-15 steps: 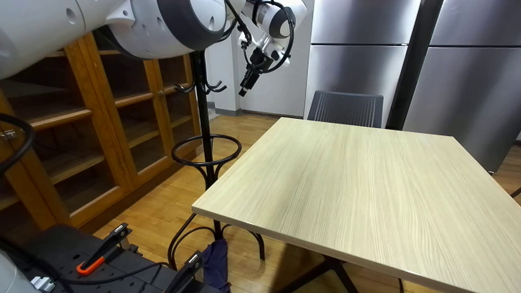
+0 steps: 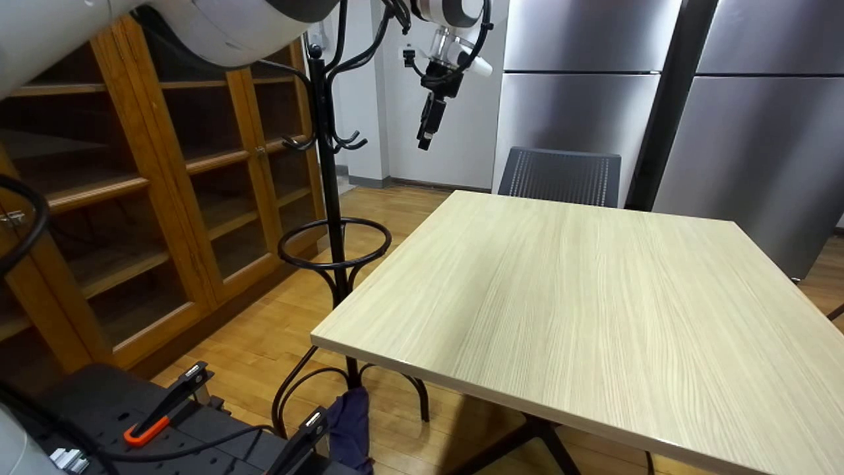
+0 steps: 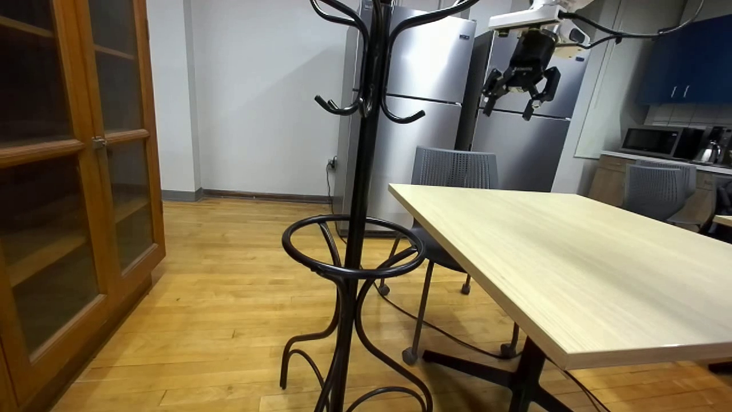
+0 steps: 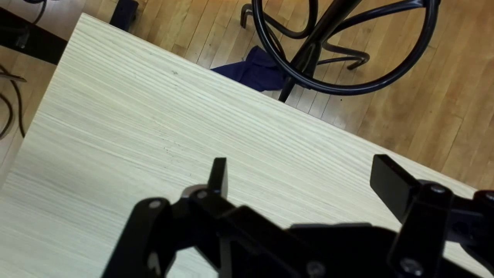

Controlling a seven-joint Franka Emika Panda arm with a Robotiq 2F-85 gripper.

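My black gripper (image 3: 509,111) hangs open in the air, its two fingers spread wide with nothing between them. From the wrist view, the gripper is over the pale wooden table (image 4: 139,129), whose long edge runs diagonally past the fingers. In exterior view 1 the gripper (image 2: 424,144) shows side-on above the table's far left corner. A dark blue cloth (image 4: 259,69) lies low by the coat rack's foot, partly hidden by the table edge; the same cloth (image 2: 349,427) appears beside the black base.
The tabletop (image 2: 585,301) is bare. A black coat rack (image 3: 363,171) with hooks and a ring stands beside the table. A grey chair (image 2: 562,175) is at the far side, before steel refrigerators (image 2: 581,119). Glass-door wooden cabinets (image 2: 198,158) line the left.
In exterior view 1, the arm has risen, and the gripper has shifted slightly right and now points more steeply downward. The table, rack and cloth look unmoved.
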